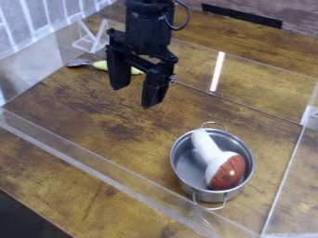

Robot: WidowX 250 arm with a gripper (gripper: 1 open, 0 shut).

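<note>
My black gripper (137,74) hangs over the wooden table at upper middle, open, with its fingers pointing down and nothing seen between them. At the lower right stands a metal pot (192,176) with wire handles, holding a white object with a reddish-brown head (225,171), perhaps a toy mushroom. Behind and left of my gripper lies a spoon-like utensil with a yellow-green handle (78,65), partly hidden by the gripper.
Clear plastic walls (285,186) edge the work area at the left, front and right. The table's middle and lower left (99,130) are bare wood.
</note>
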